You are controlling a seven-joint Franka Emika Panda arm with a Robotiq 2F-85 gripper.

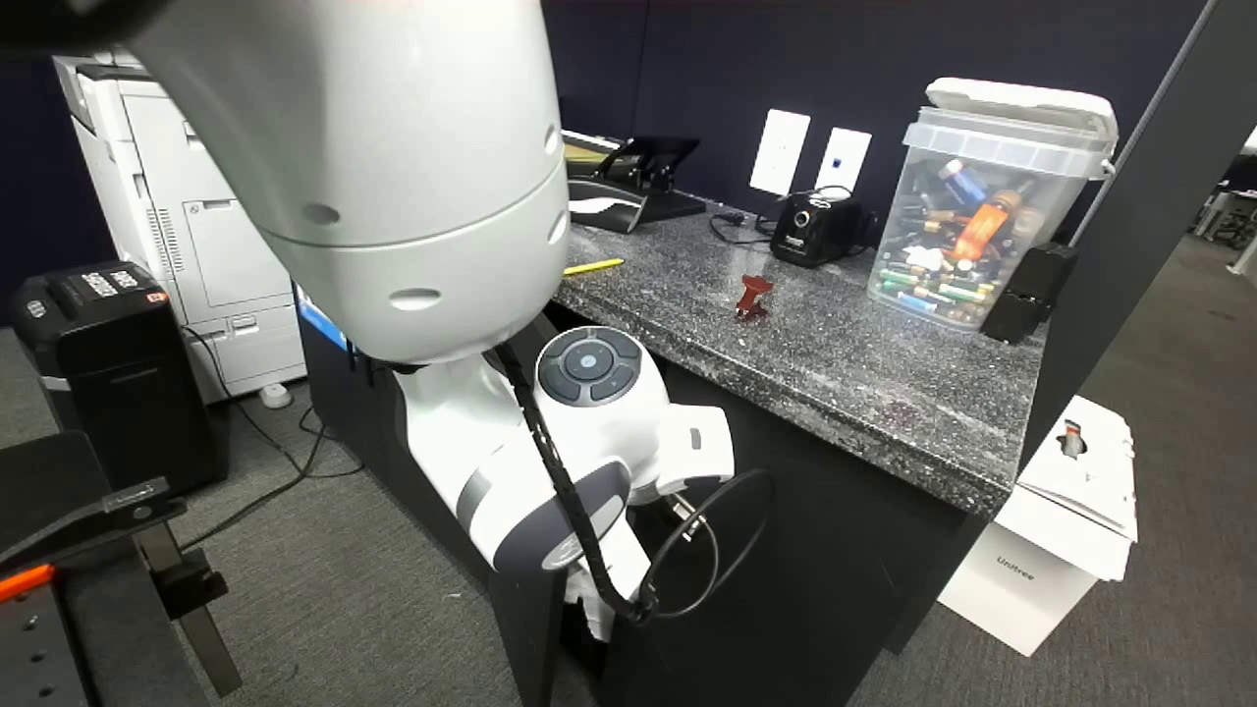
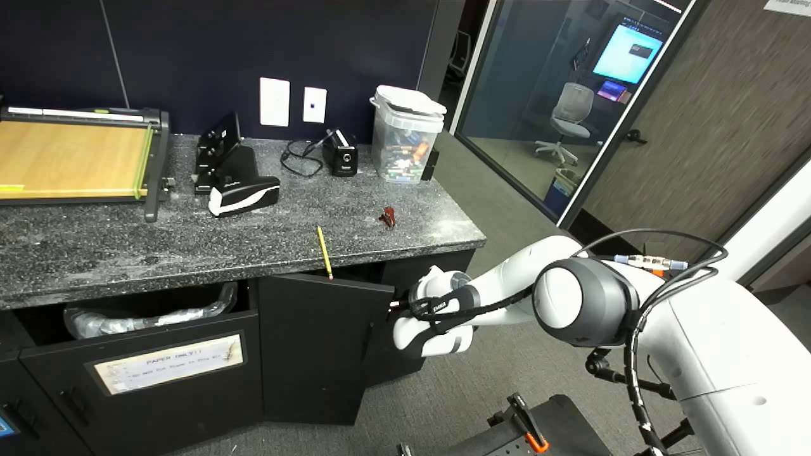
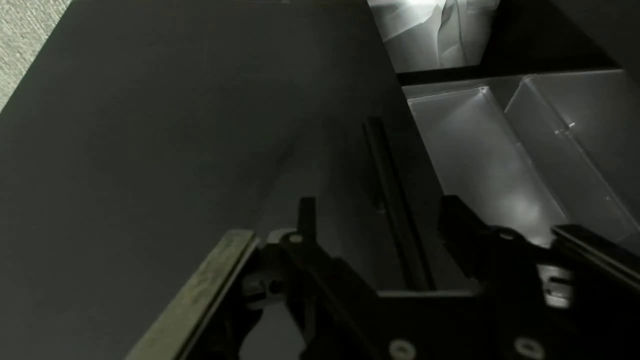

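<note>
In the wrist view my gripper stands open, a wide gap between its two dark fingers. A dark bar handle on the cabinet door runs through that gap as seen from the wrist. Whether the fingers reach around the bar or stay short of it, I cannot tell. In exterior view 2 the door stands ajar beneath the counter, the white arm's wrist just right of it. My fingers are hidden in both exterior views.
The counter overhangs the door. On it lie a yellow pencil and a small red object, with a clear bin farther back. Inside the cabinet, the wrist view shows clear plastic trays and a pale bag.
</note>
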